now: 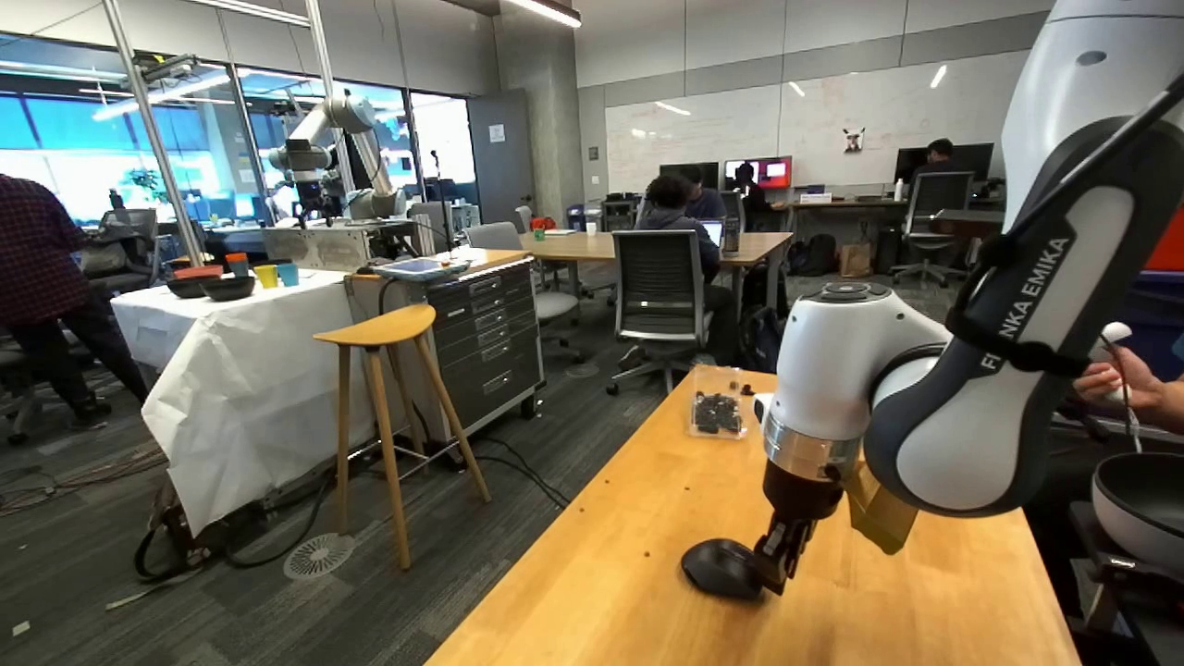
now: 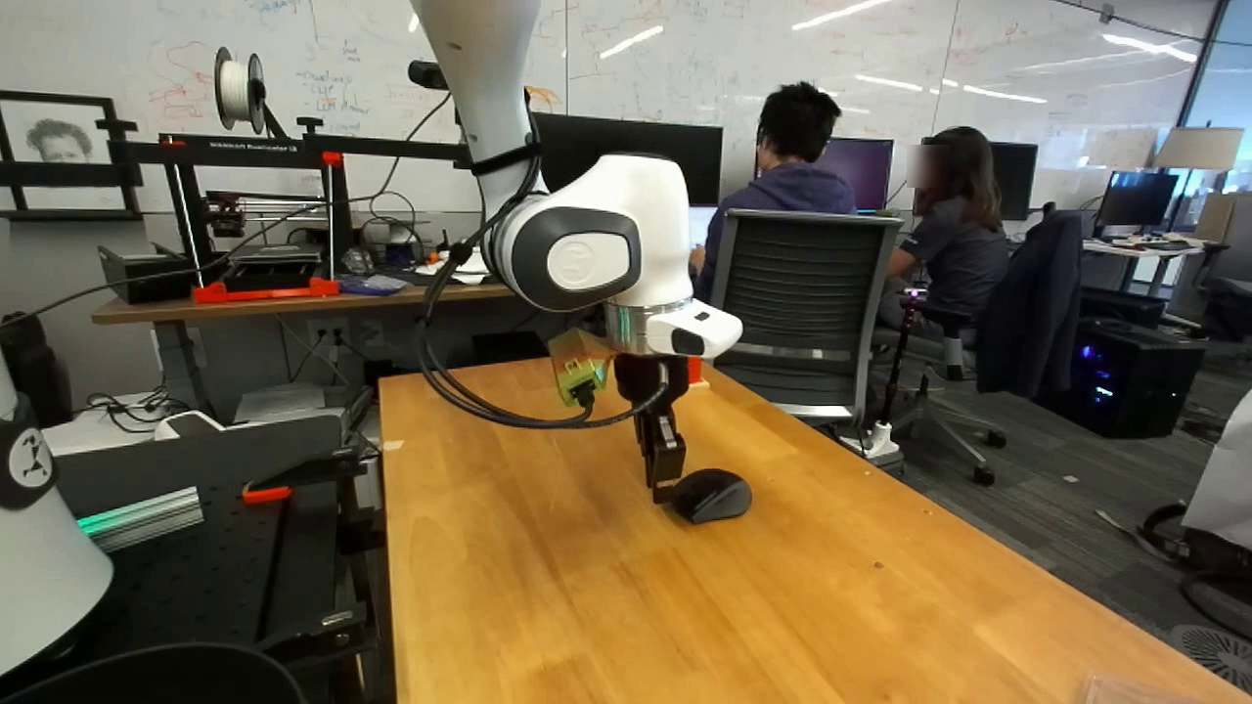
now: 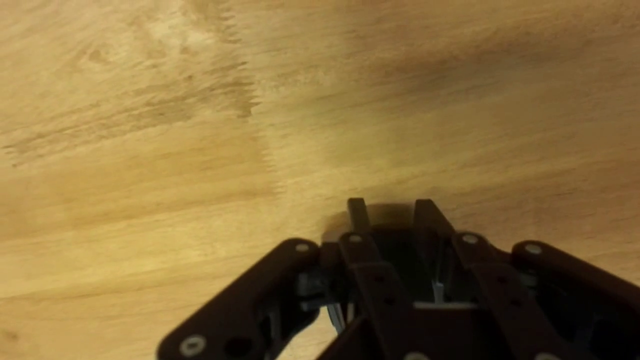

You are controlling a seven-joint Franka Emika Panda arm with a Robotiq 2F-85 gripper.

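Note:
A black computer mouse [image 1: 716, 567] lies on the wooden table [image 1: 622, 555]. In exterior view 1 my gripper [image 1: 777, 579] is low at the right end of the mouse [image 2: 718, 500], its fingers overlapping that end. From exterior view 2, the gripper [image 2: 662, 491] appears at the left end of the mouse, close to the tabletop. A clear gap parts the two fingertips in the wrist view, so the gripper is open. The dark area behind the tips there is too dim to tell mouse from shadow. Whether the fingers touch the mouse is unclear.
A clear box of small dark pieces [image 1: 717, 409] rests at the table's far end in exterior view 1. Beyond the table's right side are a pan [image 1: 1149, 499] and a person's hand [image 1: 1149, 388]. The table around the mouse is mostly bare.

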